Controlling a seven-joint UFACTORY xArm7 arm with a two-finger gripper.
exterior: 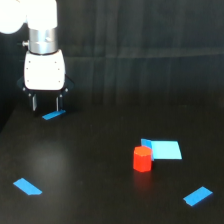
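My gripper (47, 104) hangs at the upper left of the camera view, below the white arm. Its two dark fingers stand apart with nothing visible between them, so it looks open. A red block with a hexagonal outline (142, 159) rests on the dark table, right of centre and well away from the gripper. Directly behind it lies a light blue square (167, 150), with a darker blue patch at its left edge partly hidden by the block.
A blue flat piece (53, 115) lies on the table near the gripper. Another blue piece (27, 187) is at the front left, and one more blue strip (198, 196) at the front right. Bare table fills the middle, with a dark curtain (140, 60) behind.
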